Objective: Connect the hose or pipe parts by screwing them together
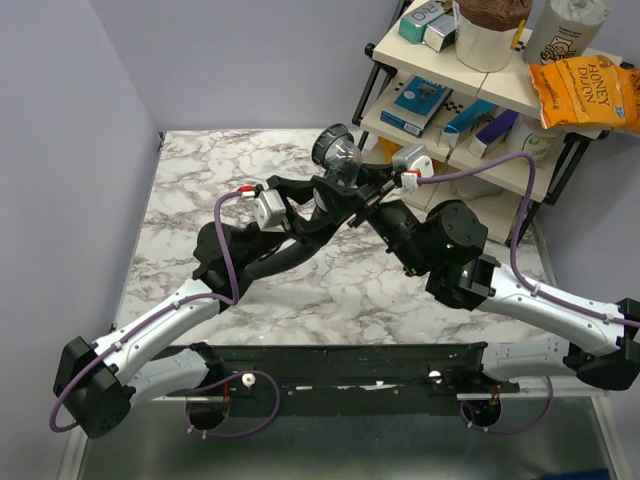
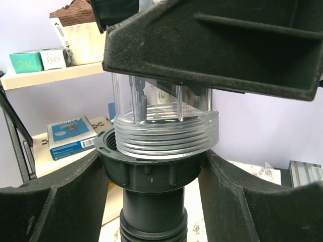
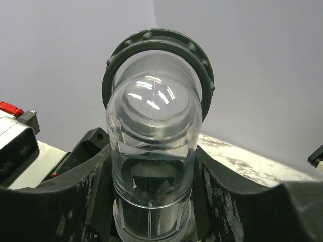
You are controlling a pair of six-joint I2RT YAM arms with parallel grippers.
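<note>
My two grippers meet over the table's middle. The left gripper (image 1: 318, 210) is shut on the hose's black threaded end fitting (image 2: 149, 176); the dark hose (image 1: 285, 262) runs down from it toward the lower left. A clear tubular fitting with a black ring (image 1: 336, 152) stands above that end fitting, its threaded clear rim (image 2: 166, 138) at the end fitting, slightly offset; whether they are joined I cannot tell. My right gripper (image 1: 360, 185) has its fingers around the clear fitting (image 3: 154, 141); whether they grip it is unclear.
A shelf rack (image 1: 485, 85) with boxes, a bag and containers stands at the back right. The marble table (image 1: 200, 160) is clear at the back left and front. Grey walls close in the sides and back.
</note>
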